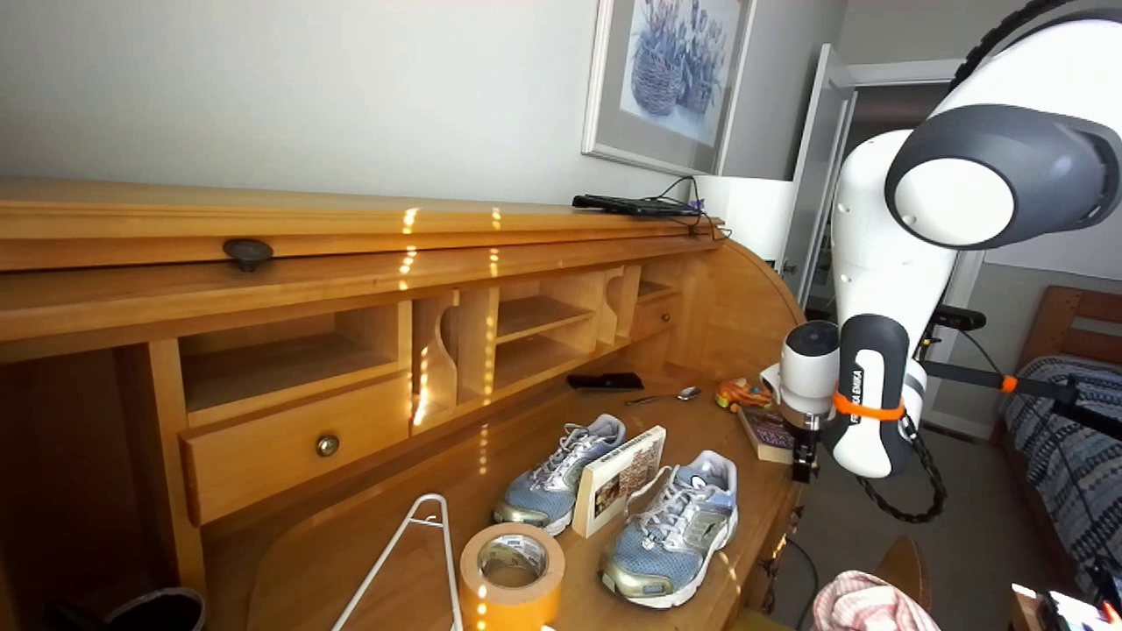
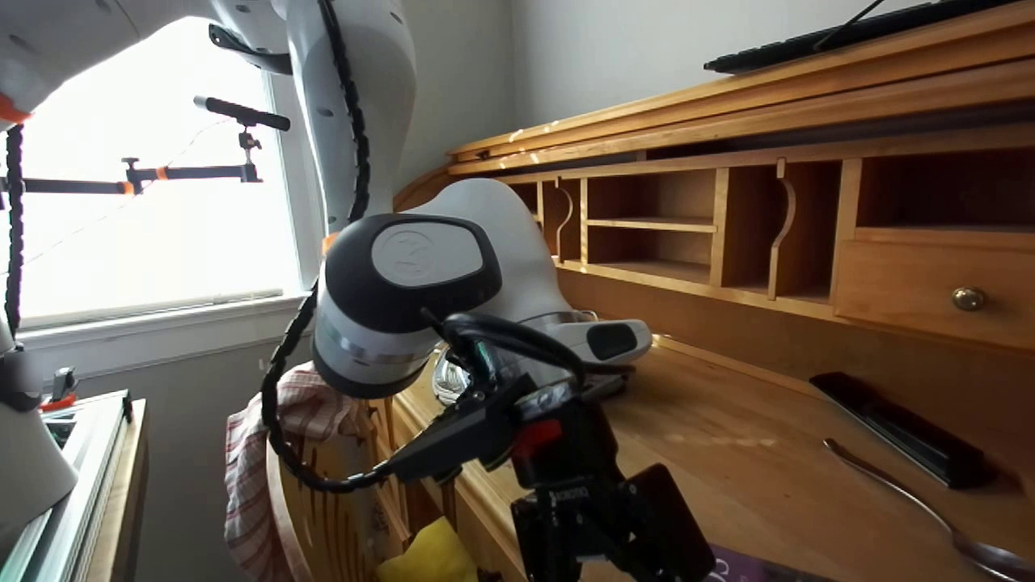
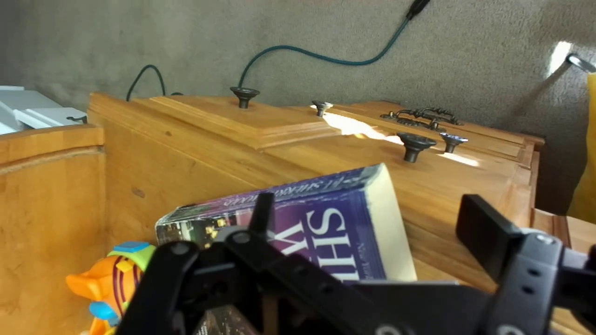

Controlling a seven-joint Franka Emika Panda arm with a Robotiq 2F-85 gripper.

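Note:
A thick book with a purple cover (image 3: pixel 335 223) lies at the desk's front right corner, also seen as a book (image 1: pixel 767 433) in exterior view 1. My gripper stands open. In the wrist view its left finger (image 3: pixel 261 213) overlaps the cover, while the right finger (image 3: pixel 483 237) is out past the book's pale page edge. Nothing is held between the fingers. Exterior view 1 has the gripper (image 1: pixel 805 459) at the desk's front edge, beside the book; whether it touches the book cannot be told.
An orange toy (image 3: pixel 120 279) sits close to the book. Behind are a spoon (image 2: pixel 922 504) and a black object (image 2: pixel 902 427). Shoes (image 1: pixel 673 531), a picture frame (image 1: pixel 621 478), a tape roll (image 1: pixel 512 578) and a white hanger (image 1: pixel 447 557) occupy the left. Drawer knobs (image 3: pixel 414 146) stick out in front.

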